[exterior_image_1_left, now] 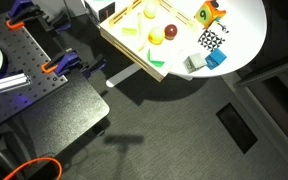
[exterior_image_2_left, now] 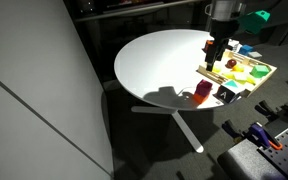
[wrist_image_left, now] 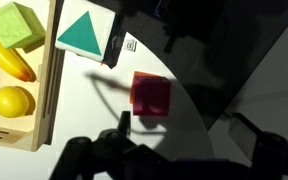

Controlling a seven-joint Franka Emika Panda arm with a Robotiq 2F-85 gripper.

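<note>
In the wrist view a dark red block (wrist_image_left: 151, 97) sits on top of an orange block on the white table, with the orange showing along its edge. My gripper is open above the table, its dark fingers wide apart and nothing between them. The red block sits farther up the picture than the fingertips. Exterior view 2 has the gripper (exterior_image_2_left: 214, 58) hanging near the tray, with the red block (exterior_image_2_left: 202, 88) lower and nearer the table's edge. Neither gripper nor red block shows in exterior view 1.
A wooden tray (wrist_image_left: 52, 75) holds a banana, a lemon (wrist_image_left: 10, 101) and a green block (wrist_image_left: 16, 25). Beside it lies a white block with a teal triangle (wrist_image_left: 84, 32). The white table (exterior_image_2_left: 149, 60) is bare to the tray's left in exterior view 2.
</note>
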